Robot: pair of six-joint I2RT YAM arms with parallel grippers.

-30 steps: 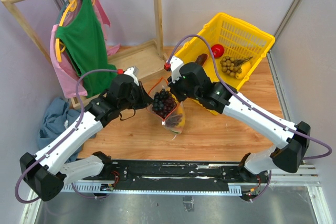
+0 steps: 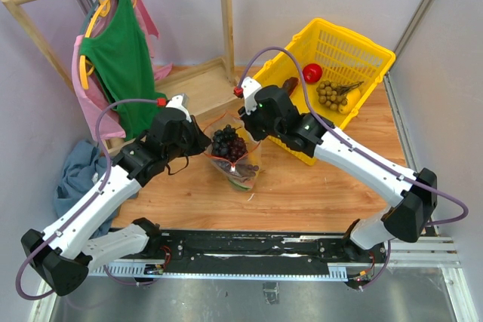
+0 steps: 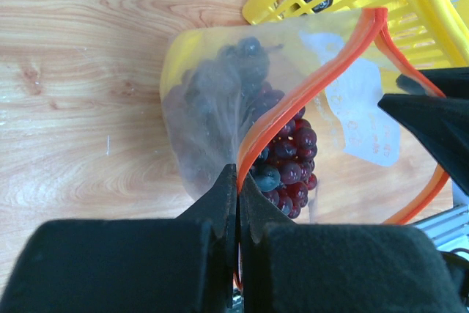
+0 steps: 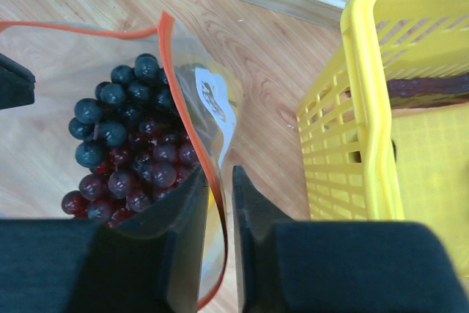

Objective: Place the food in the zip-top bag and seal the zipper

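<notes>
The clear zip top bag [image 2: 240, 173] with an orange zipper rim [image 3: 297, 97] stands mouth-up and wide open on the table between my arms. Inside it lie dark grapes [image 2: 229, 144], red and blue-black [image 4: 132, 144]. My left gripper is shut on the rim at the bag's left side, the orange strip running down between its fingertips. At the opposite side, my right gripper has its fingers parted. The orange rim passes through that gap, nearer the left-hand finger [image 4: 189, 214]. Whatever lies under the grapes is partly hidden.
Close on the right is a yellow basket [image 2: 368, 50] holding a red tomato [image 2: 312, 73], olive-green grapes [image 2: 330, 94] and other food. A wooden rack with clothes [image 2: 124, 65] is at back left, a blue cloth [image 2: 79, 179] below. Front table surface is free.
My left gripper has shifted left with its side of the rim, and the bag's mouth has spread wider. Between the last two top views, the right gripper has edged slightly left.
</notes>
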